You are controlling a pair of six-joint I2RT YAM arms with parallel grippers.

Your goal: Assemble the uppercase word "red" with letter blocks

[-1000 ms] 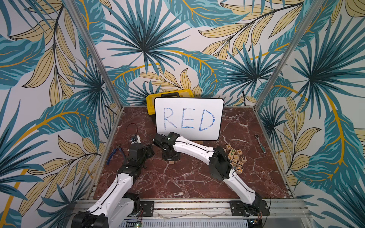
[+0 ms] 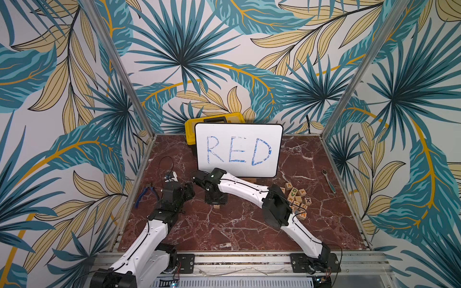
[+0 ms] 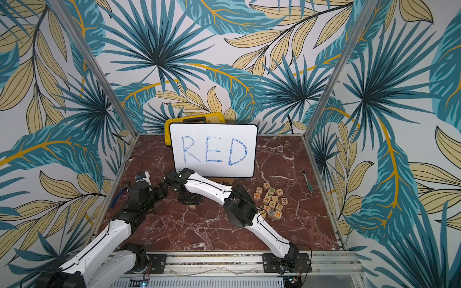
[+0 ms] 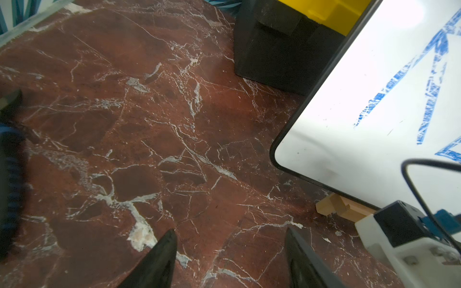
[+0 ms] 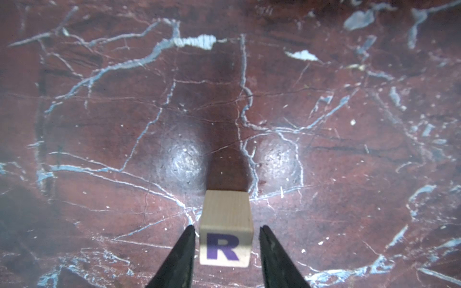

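Note:
In the right wrist view a wooden block [image 5: 225, 247] showing a purple R sits low on the table between the fingertips of my right gripper; whether both touch it is unclear. My left gripper is open over bare table, nothing between its fingers. A whiteboard [image 2: 238, 144] with RED written in blue stands at the back. A pile of letter blocks [image 2: 296, 196] lies at the right of the table.
A yellow toolbox [image 3: 194, 117] is behind the whiteboard. Blue-handled pliers [image 2: 141, 196] lie at the far left, a green-handled metal tool [image 2: 329, 182] at the far right. The front middle of the table is clear.
The right arm has shifted very slightly in the top left view; otherwise nothing visibly differs.

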